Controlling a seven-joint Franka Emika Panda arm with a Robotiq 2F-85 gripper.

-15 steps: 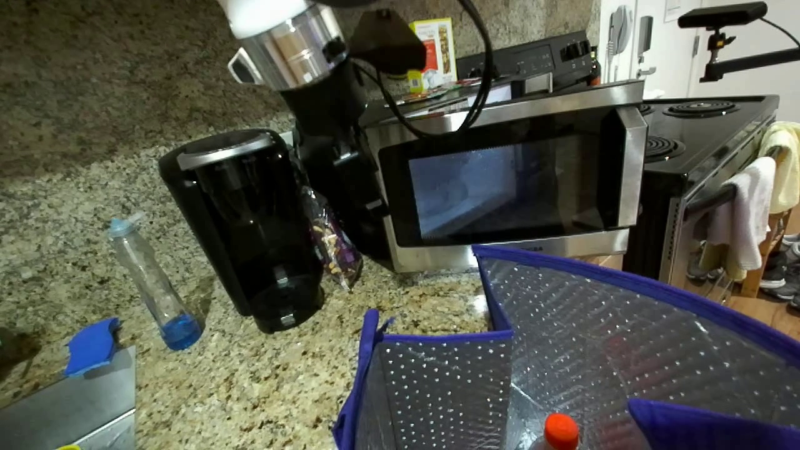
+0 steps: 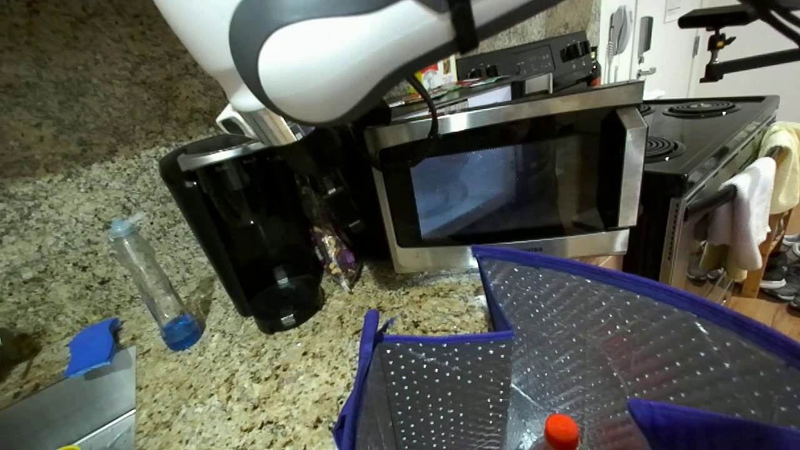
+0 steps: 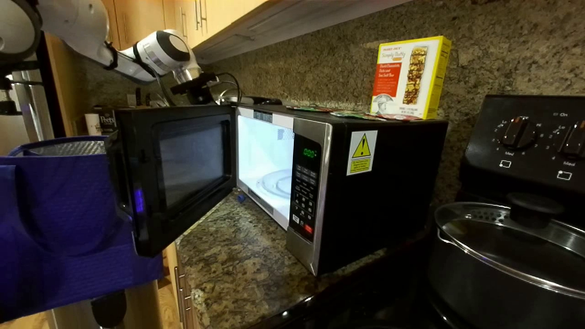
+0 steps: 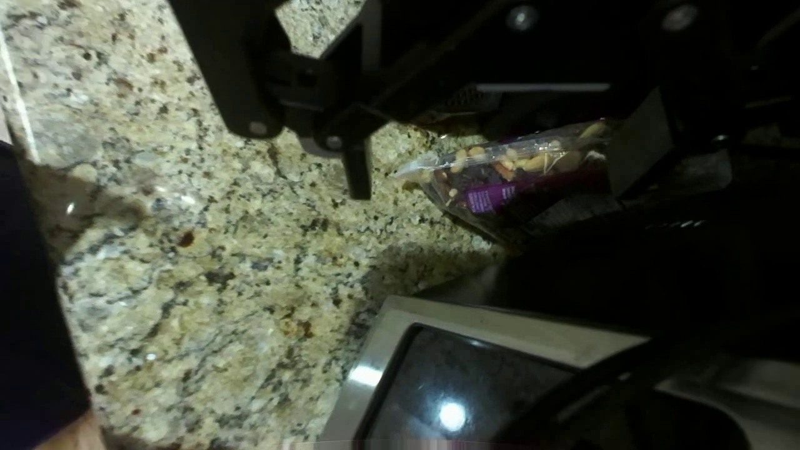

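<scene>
My gripper is open in the wrist view, one finger (image 4: pixel 358 171) over bare counter and the other at the right. A clear bag of nuts with a purple label (image 4: pixel 491 196) shows in the space between them; whether either finger touches it I cannot tell. In exterior view 1 the same bag (image 2: pixel 335 251) stands on the counter between the black coffee maker (image 2: pixel 247 232) and the microwave (image 2: pixel 510 180). There the arm and those appliances hide most of the gripper.
The microwave door (image 3: pixel 175 170) stands open beside a blue insulated bag (image 3: pixel 60 219). A spray bottle with blue liquid (image 2: pixel 161 292) and a blue cloth (image 2: pixel 91 347) are at the left. A bar box (image 3: pixel 411 76) stands atop the microwave. Bare counter (image 2: pixel 247 397) lies in front.
In exterior view 1 my wrist has moved down and left, in front of the coffee maker's top right edge, and the white arm link now crosses above the microwave. The nut bag looks unmoved.
</scene>
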